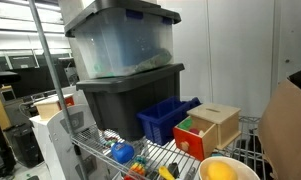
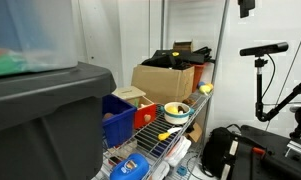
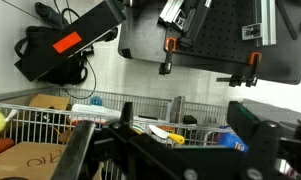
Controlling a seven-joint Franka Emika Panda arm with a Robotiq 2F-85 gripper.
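In the wrist view, the dark, blurred fingers (image 3: 252,140) of my gripper stand wide apart at the lower edge, nothing visible between them. They hang high over a wire shelf; exterior view 1 shows none of the arm, exterior view 2 only part of the gripper at the top right. On that shelf a wooden box (image 1: 216,122) with a red-fronted open drawer stands beside a blue bin (image 1: 166,118). A white bowl (image 1: 230,160) holding a yellow ball (image 1: 221,171) is at the near right. Toward the left lies a round blue object (image 1: 122,152), with small colourful items and a yellow-handled tool (image 1: 167,172) nearby.
A large black tote (image 1: 130,103) with a clear tote (image 1: 125,45) on top fills the shelf's left back. Cardboard (image 1: 292,130) closes the right side. A dark perforated table (image 3: 230,45) with clamps faces the shelf across a strip of floor (image 3: 205,93).
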